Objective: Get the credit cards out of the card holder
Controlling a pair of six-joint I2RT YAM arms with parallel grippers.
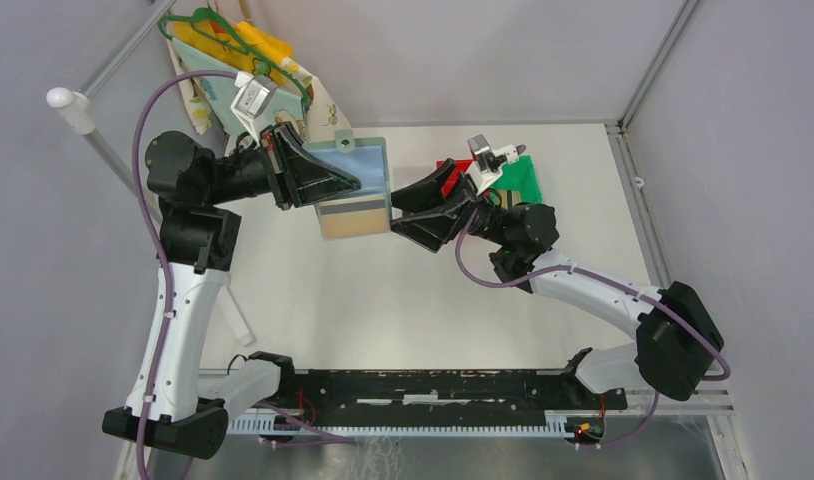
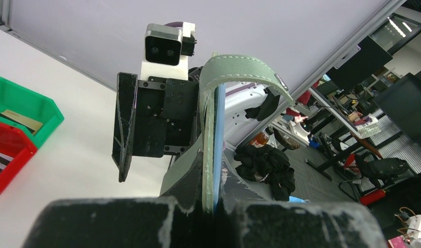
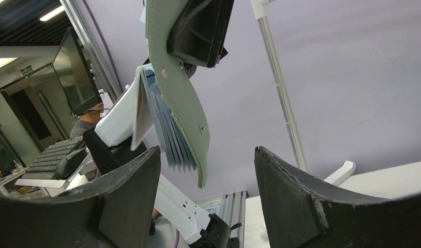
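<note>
Raised above the table, the pale green card holder (image 1: 388, 165) has my left gripper (image 1: 355, 187) shut on it. A tan card (image 1: 353, 218) with a grey stripe shows through its clear sleeve. In the right wrist view the holder's green cover (image 3: 185, 111) hangs partly open, with several clear sleeves (image 3: 169, 126) fanned below it. My right gripper (image 1: 395, 214) stands at the holder's right edge with its fingers apart; the holder's cover and clear sleeves are seen between them in the right wrist view (image 3: 208, 155). From the left wrist, the holder's strap (image 2: 244, 64) curls over its top edge.
Behind my right gripper stand a green bin (image 1: 523, 178) and a red bin (image 1: 453, 170); flat cards (image 2: 22, 120) lie in both. The white table's front (image 1: 423, 320) is clear. Cloths on hangers (image 1: 233, 50) are at back left.
</note>
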